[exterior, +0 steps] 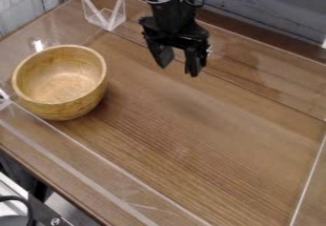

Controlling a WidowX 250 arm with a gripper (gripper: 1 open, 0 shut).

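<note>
The black robot gripper (176, 49) hangs from the top centre over the back of the wooden table (204, 144). Its fingers point down, and they are open. I see no object clearly between them.
A large tan bowl (60, 83) stands at the left. A clear, angular plastic item (106, 10) sits at the back left. A dark cable runs at the bottom left corner. The middle and right of the table are bare.
</note>
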